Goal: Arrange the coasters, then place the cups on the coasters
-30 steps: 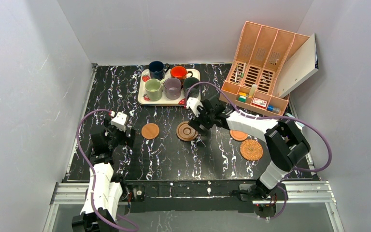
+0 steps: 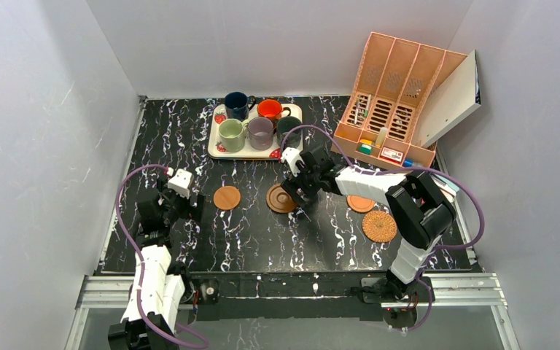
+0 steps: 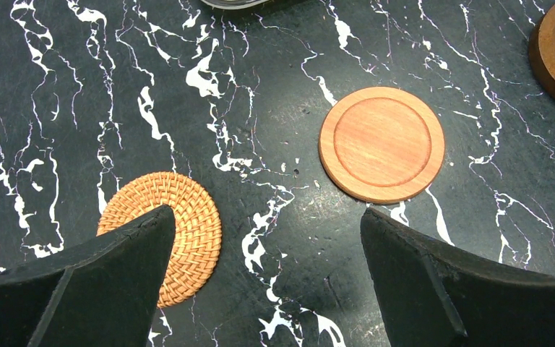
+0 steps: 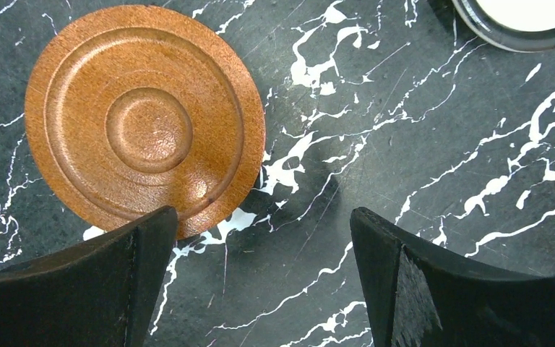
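Note:
Several cups stand upright on a cream tray [image 2: 213, 138] at the back: navy [image 2: 235, 107], orange-red [image 2: 269, 109], light green [image 2: 230, 134], mauve [image 2: 260, 133] and dark green [image 2: 289, 130]. On the dark marble lie a ringed brown coaster [image 4: 217, 137], a plain wooden coaster [image 3: 381, 144] and a woven coaster [image 3: 160, 238], the last hidden from above. My right gripper is open and empty, one finger overlapping the brown coaster's edge in its wrist view. At the left, my left gripper is open too, its fingers over bare marble and the woven coaster.
An orange compartment box [image 2: 401, 87] with small items occupies the back right corner. Beneath and beside the right arm are an orange coaster [image 2: 361, 204] and a patterned round coaster [image 2: 379, 227]. The front middle of the table is clear.
My right arm's elbow has swung left and its purple cable with it, while the gripper has shifted only slightly by the brown coaster. The left arm, cups and coasters have not moved.

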